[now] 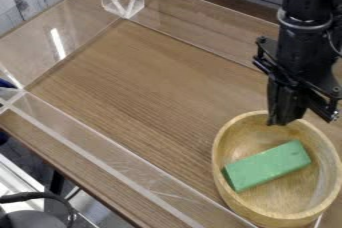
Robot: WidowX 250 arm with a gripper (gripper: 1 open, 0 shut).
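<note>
A round wooden bowl [274,204] sits at the lower right, holding a green rectangular block [267,166]. My black gripper [282,118] hangs just over the far rim of the bowl, pointing down, shut, with nothing visible between its fingers.
The wooden table [120,82] is mostly clear to the left, edged by transparent walls. Black cables lie at the lower left, outside the work area.
</note>
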